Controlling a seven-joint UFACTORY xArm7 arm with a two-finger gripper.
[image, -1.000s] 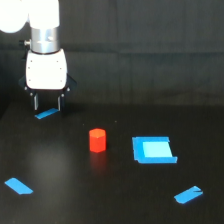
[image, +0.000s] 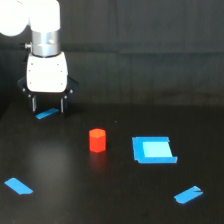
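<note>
A red block (image: 97, 141) stands on the dark table near the middle of the view. To its right lies a pale square (image: 157, 149) bordered by blue tape (image: 137, 151). At the upper left, my gripper (image: 48, 104) points down over the table, behind and left of the red block and well apart from it. Its two dark fingers are spread, and no object shows between them.
Strips of blue tape mark the table: one below the gripper, one at the front left (image: 18, 186) and one at the front right (image: 188, 195). A dark curtain (image: 140, 50) closes off the back. The table (image: 95, 190) in front of the block is clear.
My gripper has shifted very slightly to the right and down. The red block and the taped square have stayed where they were.
</note>
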